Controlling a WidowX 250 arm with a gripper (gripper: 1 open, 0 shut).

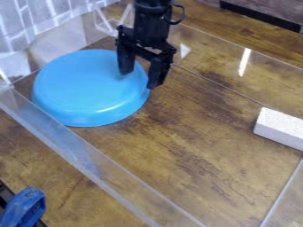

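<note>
A large light-blue round disc [83, 89] lies on the wooden floor of the bin at the left, near the upper middle. My dark gripper [140, 69] reaches down from the top of the view over the disc's right edge, its fingers apart. Whether either finger touches the disc's edge, or holds it, is hard to tell.
A white block [282, 126] lies at the right. A blue object [21, 209] sits at the lower left, outside a clear plastic wall. Clear walls border the bin, with crumpled plastic at the top left. The middle and lower wooden floor is clear.
</note>
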